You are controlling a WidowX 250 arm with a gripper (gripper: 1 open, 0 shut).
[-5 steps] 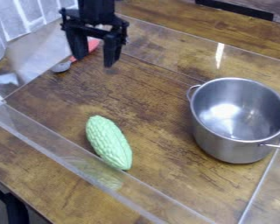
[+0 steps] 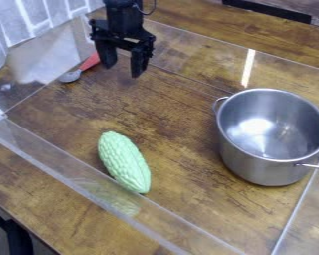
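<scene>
The black gripper (image 2: 123, 58) is at the top left of the camera view, above the wooden table, near a red object (image 2: 92, 58) with a silver end that lies by the tray wall. Its fingers point down and appear apart. A pale green corn-like vegetable (image 2: 123, 159) lies in the lower middle. A large steel pot (image 2: 262, 139) with side handles stands at the right.
Clear plastic walls (image 2: 96, 189) run along the left and bottom edges of the work area. The middle of the wooden table (image 2: 169, 110) is clear.
The gripper has moved back, away from the camera, over the last second. The vegetable, pot and red object have not visibly moved.
</scene>
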